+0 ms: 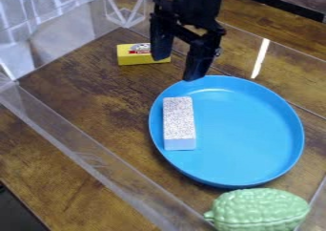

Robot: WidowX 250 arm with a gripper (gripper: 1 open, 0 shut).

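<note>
My black gripper (178, 55) hangs open in the upper middle, above the table behind the blue plate (254, 130), with nothing seen between its fingers. A speckled white block (180, 123) lies on the left part of the plate. A yellow box (135, 54) with a printed label sits just left of the gripper, partly hidden behind it.
A green bumpy vegetable-like object (256, 210) lies at the lower right, in front of the plate. The wooden table (90, 101) is clear on the left. Transparent walls run along the left and front edges.
</note>
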